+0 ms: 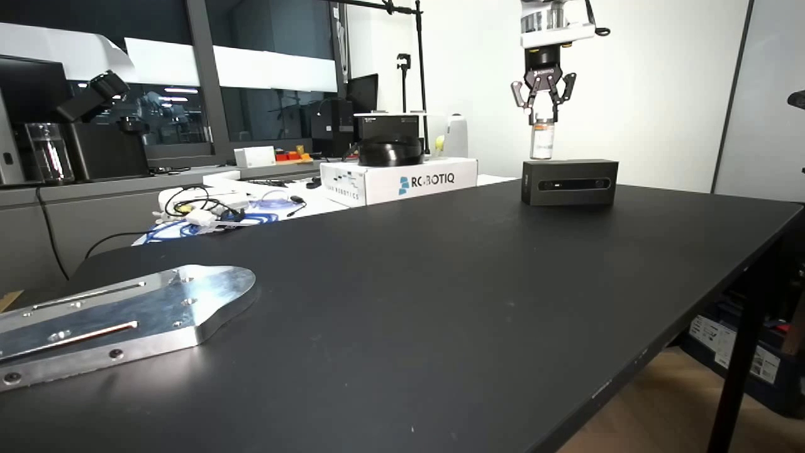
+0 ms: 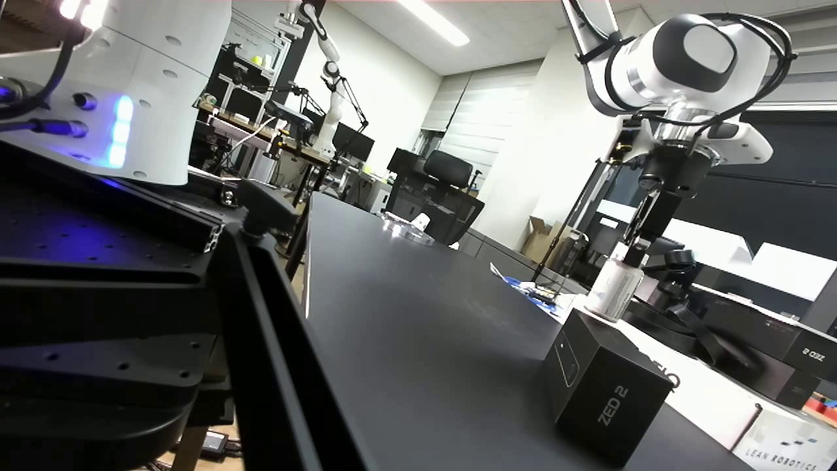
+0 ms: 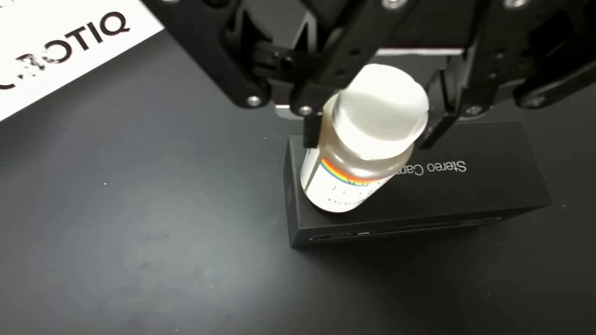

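Observation:
A small bottle with a pale cap and a rainbow-striped white label [image 3: 349,187] is over the left end of a black camera box [image 3: 475,167] in the wrist view. My gripper straddles its upper part, one finger [image 3: 311,131] along the left side and the other close by the cap's right edge. Whether both press on it does not show clearly. Exterior view 1 has the gripper [image 1: 544,121] from above around the top of the bottle [image 1: 541,140], whose base is about level with the box top [image 1: 570,163]; contact there cannot be told.
Much of the black table [image 1: 422,302] is bare. A metal plate [image 1: 128,309] lies at its near left end. Beyond the table edge stands a white Robotiq box [image 1: 422,181] with black items on it, and tangled cables [image 1: 211,215] lie to its left.

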